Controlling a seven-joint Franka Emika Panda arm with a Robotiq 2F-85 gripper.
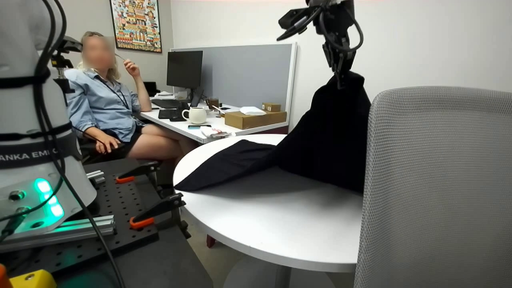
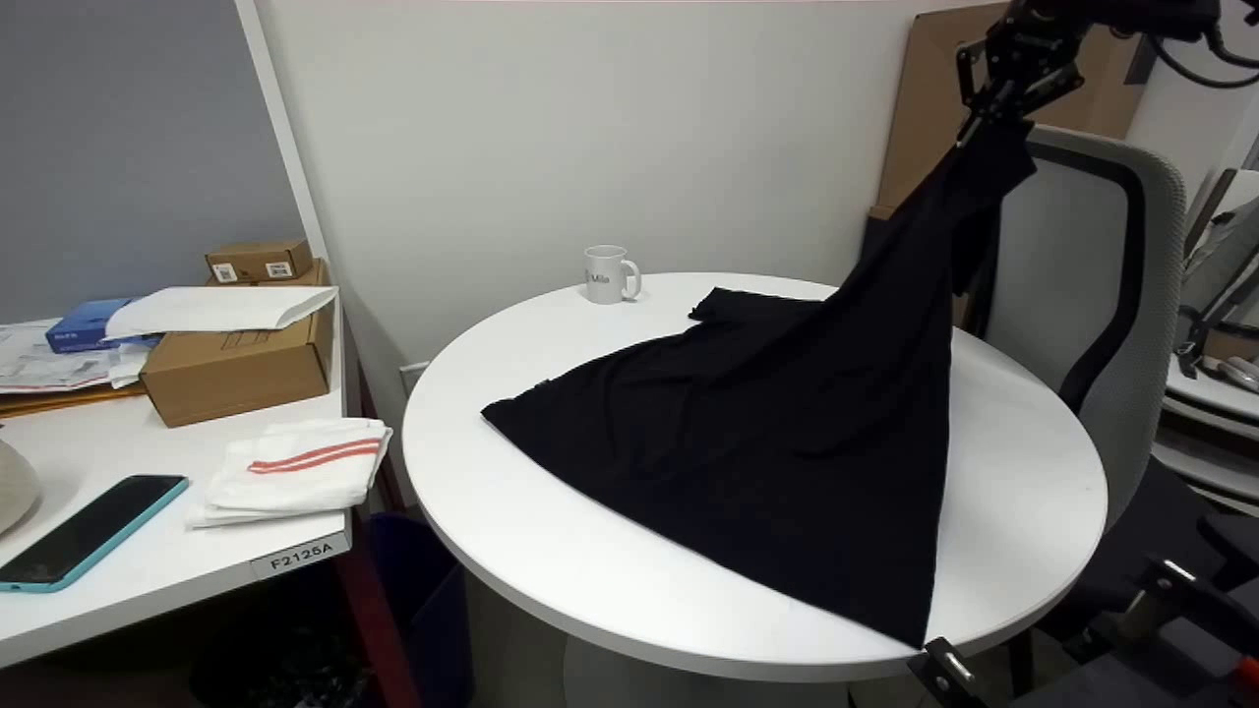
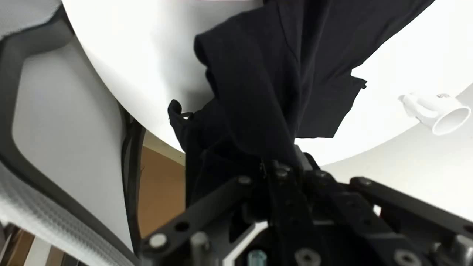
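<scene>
A black cloth, apparently a shirt, is pulled up from the round white table into a steep slope. Its upper end is pinched by my gripper, which is shut on it high above the table's right part in exterior view 1. In exterior view 2 the gripper is at the upper right, with a loose bunch of fabric hanging beside the fingers. The wrist view has the cloth running from the fingertips down to the table; fabric hides much of the grip. The cloth's lower part lies spread on the tabletop.
A white mug stands at the table's back edge. A grey mesh chair is close on the right. At the left is a desk with a cardboard box, a phone and a folded towel. A person sits beyond.
</scene>
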